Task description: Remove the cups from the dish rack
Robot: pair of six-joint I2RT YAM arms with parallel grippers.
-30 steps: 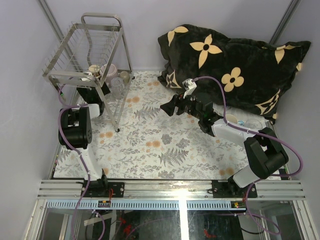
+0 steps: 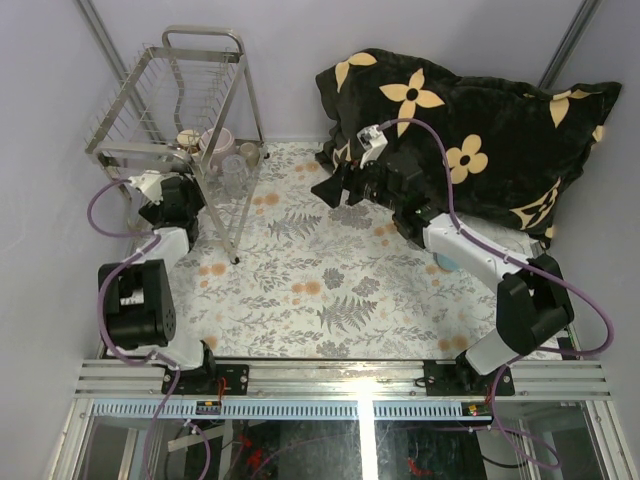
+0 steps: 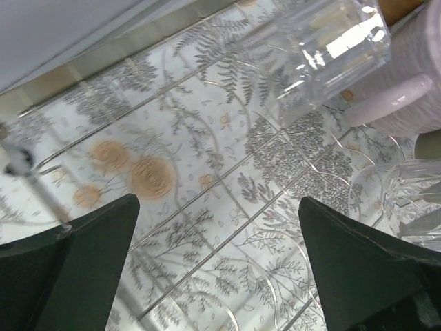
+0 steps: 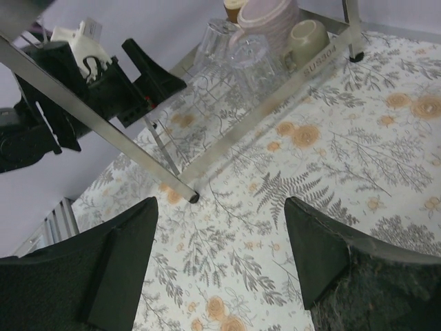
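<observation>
The steel dish rack (image 2: 236, 60) stands at back left, holding clear glass cups (image 3: 324, 48), a pink mug (image 4: 265, 21) and an olive mug (image 4: 309, 43). My left gripper (image 2: 160, 200) is open low at the rack's front left; in the left wrist view the glasses and pink mug lie at its upper and right side, with bare wire rack between its fingers. My right gripper (image 2: 335, 188) hangs open over the table, right of the rack, nothing between its fingers.
A dark patterned pillow (image 2: 465, 110) fills the back right. A light blue item (image 2: 448, 262) is partly hidden by the right arm. The middle of the floral surface (image 2: 320, 280) is clear.
My left arm has pulled back slightly toward the front left, its gripper shifting out from deeper in the rack. My right gripper has moved a little up and left in the top view.
</observation>
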